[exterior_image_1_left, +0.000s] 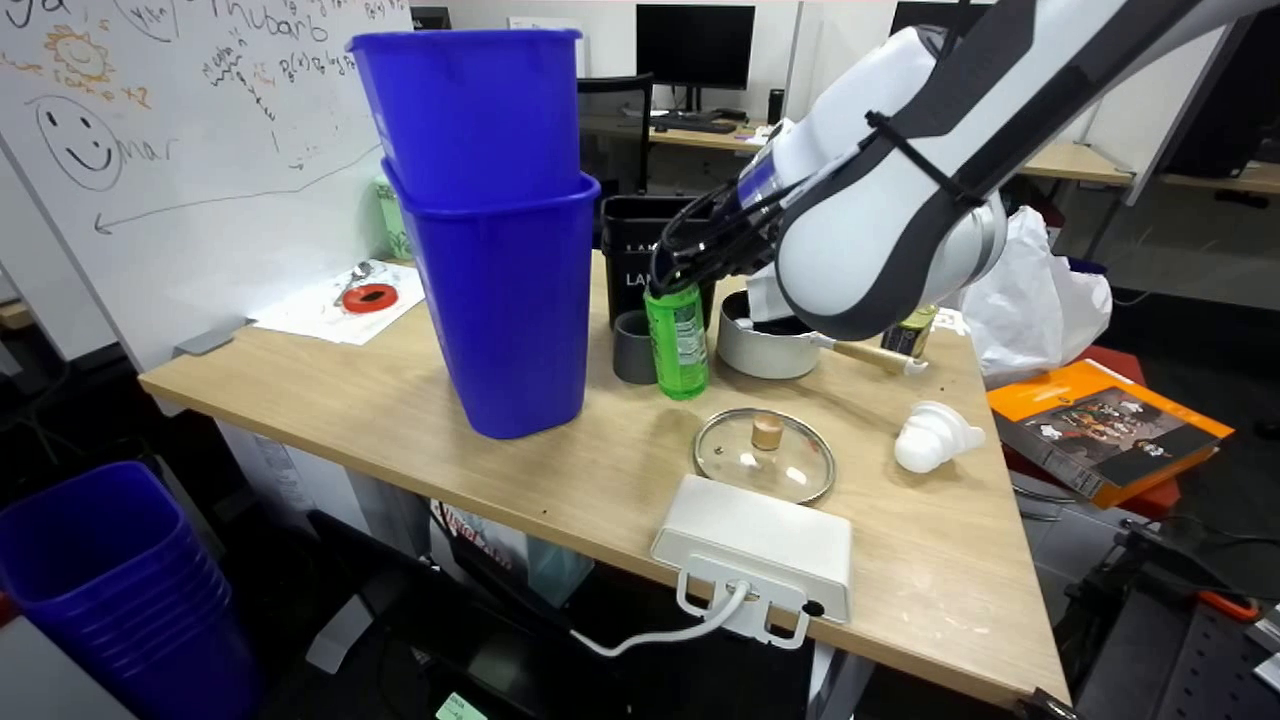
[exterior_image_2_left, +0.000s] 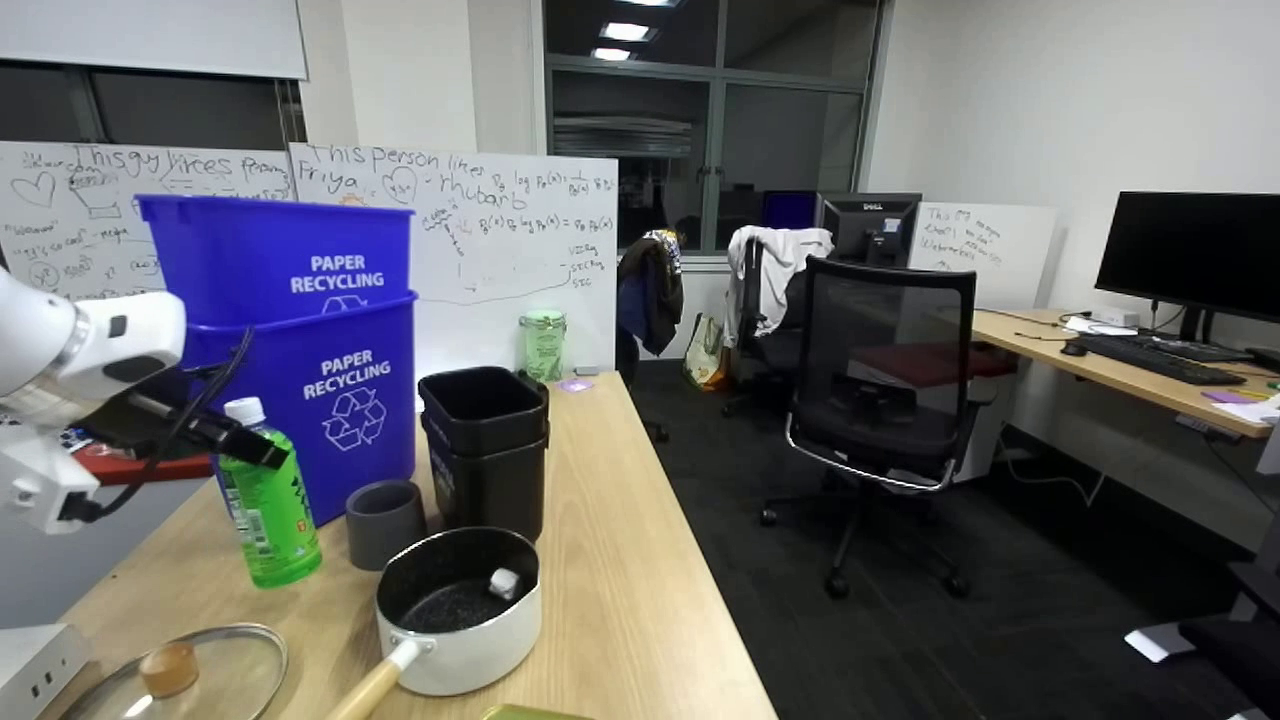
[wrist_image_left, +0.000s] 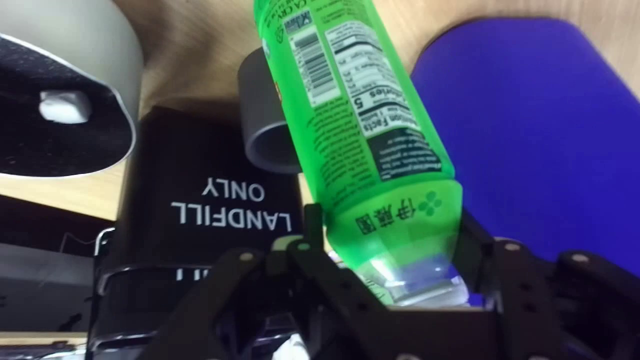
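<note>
A green bottle (exterior_image_1_left: 679, 342) with a white cap (exterior_image_2_left: 245, 410) is held near its top by my gripper. The fingers (wrist_image_left: 313, 225) stand on either side of its shoulder in the wrist view. It leans slightly, and I cannot tell whether its base touches the table. In exterior view 1 it overlaps a dark grey cup (exterior_image_1_left: 633, 348); in exterior view 2 it appears left of that cup, in front of the stacked blue recycling bins (exterior_image_2_left: 360, 408).
A white pot (exterior_image_2_left: 480, 648) with a small white piece inside and black landfill bins (exterior_image_2_left: 486, 468) are close by. A glass lid (exterior_image_1_left: 786, 462), a white power box (exterior_image_1_left: 756, 540) and a white plastic piece (exterior_image_1_left: 933, 437) lie nearer the front. The table's front-left stretch is bare.
</note>
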